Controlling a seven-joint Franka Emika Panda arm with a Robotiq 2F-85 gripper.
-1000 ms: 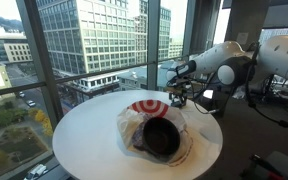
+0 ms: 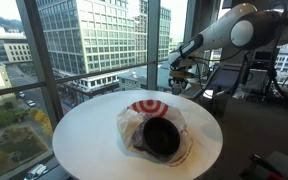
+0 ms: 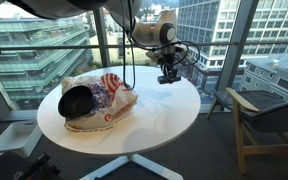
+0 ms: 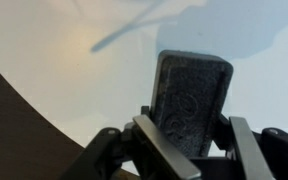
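Note:
In the wrist view a dark, worn-looking block [image 4: 190, 90] stands out between the fingers, its far end pointing away from me over the white table. My gripper is shut on it, one grey finger [image 4: 164, 150] on each side. From exterior view 2, the gripper [image 3: 168, 74] hangs over the far part of the round table [image 3: 179, 110], with the dark block [image 3: 165, 80] below it. Exterior view 1 has the gripper [image 2: 178, 86] above the table's far right edge; the block is too small to make out clearly there.
A white plastic bag with red print [image 2: 149, 106] lies on the table [image 2: 84, 135], a black round pot [image 2: 162, 138] at its mouth. The table's left side is bare. A wooden chair [image 3: 254, 110] stands beyond the table, near the windows.
My gripper has risen from close to the tabletop at the far right, and the arm now stands higher. The bag and pot have stayed where they were.

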